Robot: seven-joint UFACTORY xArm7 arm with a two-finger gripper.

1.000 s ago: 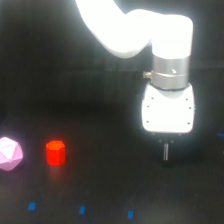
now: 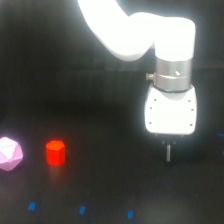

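Note:
A white arm comes down from the top, and its gripper [image 2: 169, 152] hangs over the right part of the dark surface. Only a thin metal tip shows below the white hand [image 2: 170, 112], so how the fingers stand cannot be made out. Far to the left of it lies a red block [image 2: 56, 153] with flat faces. A pale pink faceted ball [image 2: 9, 154] sits at the left edge, partly cut off by the frame. Both objects are well apart from the gripper.
Small blue marks run along the front of the dark surface, among them a left mark [image 2: 32, 206], a middle mark [image 2: 82, 210] and a right mark [image 2: 130, 214]. Between the red block and the gripper the surface is clear.
The arm and its gripper have shifted slightly to the right and a touch lower in the view. The red block and the pink ball are where they were.

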